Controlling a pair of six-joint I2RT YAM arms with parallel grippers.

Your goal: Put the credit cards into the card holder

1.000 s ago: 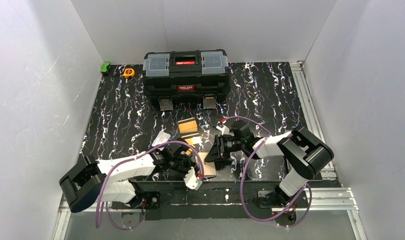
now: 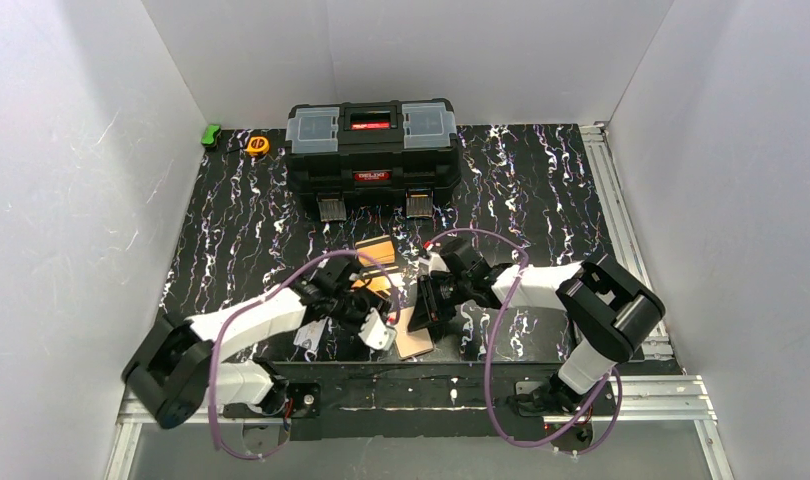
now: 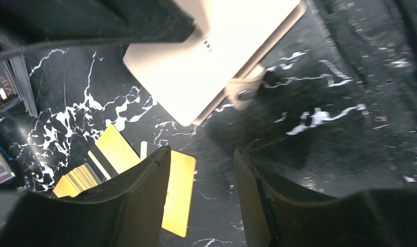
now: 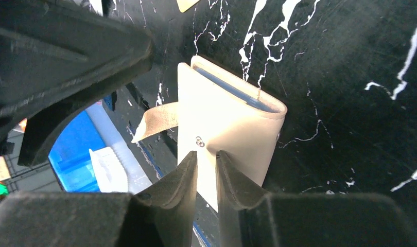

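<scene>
The beige card holder [image 2: 415, 342] lies near the table's front edge, its mouth gaping and flap out at the side in the right wrist view [image 4: 232, 134]. My right gripper is part open at the holder's face, with no card visible between its fingers; whether it touches is unclear. My left gripper hangs open left of the holder, above yellow cards [image 3: 178, 195] on the table, one with a white strip. More yellow cards [image 2: 375, 247] lie behind the grippers in the top view.
A black toolbox [image 2: 371, 160] stands at the back, with a tape measure [image 2: 257, 145] and a green item [image 2: 210, 136] at its left. A pale card [image 2: 309, 334] lies by the left arm. A grey item lies at the table's right side, under the right arm.
The left arm has shifted up and away from the holder and is blurred with motion. The right gripper has moved only slightly over the holder.
</scene>
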